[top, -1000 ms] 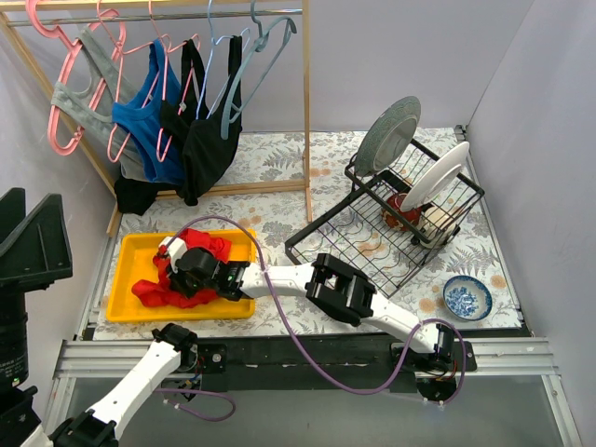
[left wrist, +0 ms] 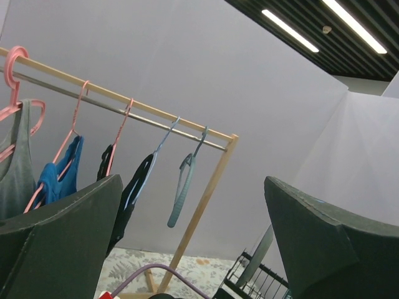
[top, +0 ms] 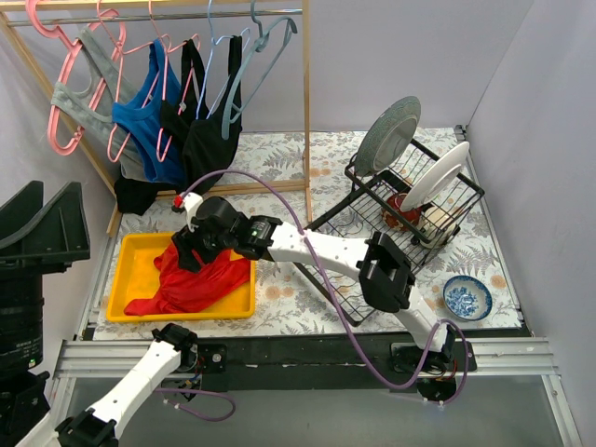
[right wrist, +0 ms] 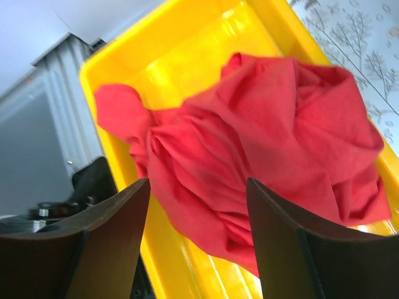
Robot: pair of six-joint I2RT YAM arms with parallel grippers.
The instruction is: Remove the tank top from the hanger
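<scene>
A red cloth, apparently the tank top, lies crumpled in the yellow tray; the right wrist view shows the cloth beneath my right gripper, which is part open with nothing clearly held. My left gripper stands open at the far left, facing the rack. Blue, grey and black tops hang on pink and blue hangers. A light blue hanger at the rail's right end hangs empty.
A black dish rack with plates stands right of the tray, and a patterned bowl is at the front right. The wooden rack frame is behind the tray.
My right gripper has risen away from the red cloth, which now lies more spread in the tray. The left gripper has shifted slightly. The hanging tops look unchanged.
</scene>
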